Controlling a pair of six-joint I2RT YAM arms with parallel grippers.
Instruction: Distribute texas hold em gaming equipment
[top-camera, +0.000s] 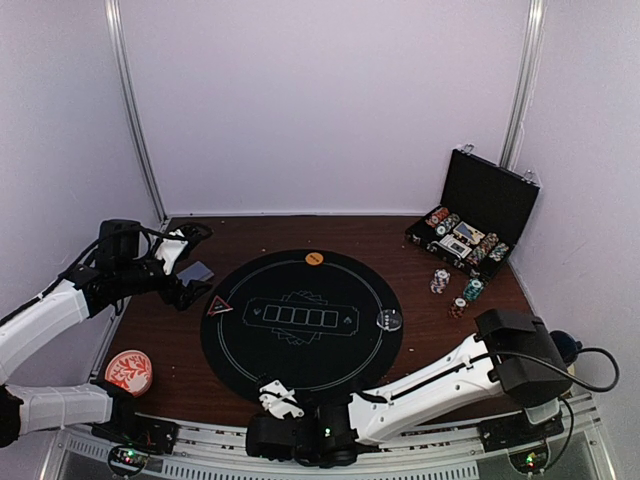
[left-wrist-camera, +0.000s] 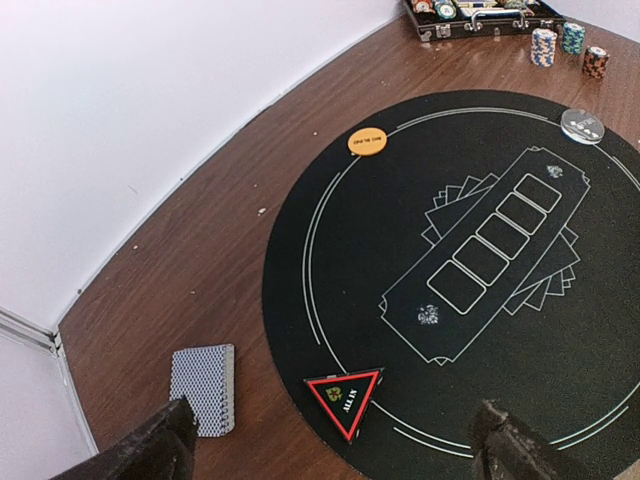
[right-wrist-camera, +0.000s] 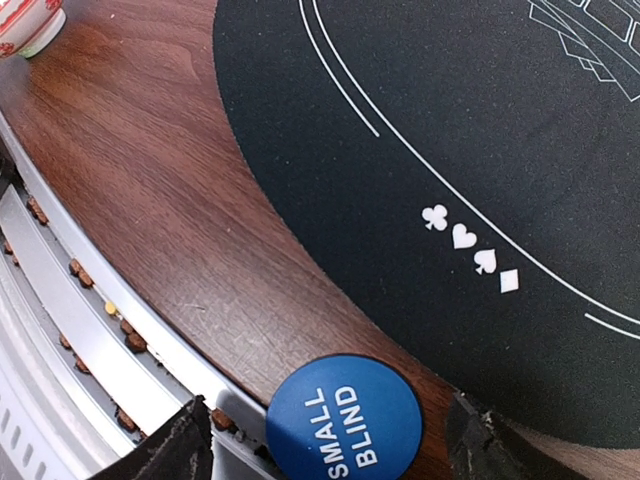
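A blue "SMALL BLIND" disc (right-wrist-camera: 344, 415) lies near the table's front edge, beside the black round mat (right-wrist-camera: 330, 180). My right gripper is over it, its fingers apart on either side with gaps to the disc; the arm hides this spot in the top view. On the left, my open left gripper holds nothing. Below it lie the card deck (left-wrist-camera: 203, 390) and, on the mat edge, the triangular "ALL IN" marker (left-wrist-camera: 344, 400). An orange disc (top-camera: 314, 258) and a clear disc (top-camera: 389, 320) rest on the mat.
At the back right stands an open black case (top-camera: 488, 210) with chips and cards inside. Several chip stacks (top-camera: 440, 281) stand in front of it. A red-and-white round container (top-camera: 129, 372) occupies the front left. A metal rail (right-wrist-camera: 140, 330) runs along the front edge.
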